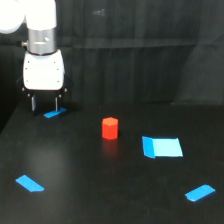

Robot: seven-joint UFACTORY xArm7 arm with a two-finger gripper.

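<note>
A small red block (110, 128) sits on the black table near the middle of the camera view. At the upper left, my white gripper (45, 103) points downward, well apart from the block and to its left. Its dark fingers are spread, and no object shows between them. To the right of the block lies a flat, light blue square (167, 147), with a darker blue strip (148, 147) along its left side.
Blue tape strips lie on the table (100, 185): one piece (55, 112) near the gripper, another (29, 184) at the front left, and a third (200, 192) at the front right. A dark curtain (140, 50) hangs behind. Around the block the surface is clear.
</note>
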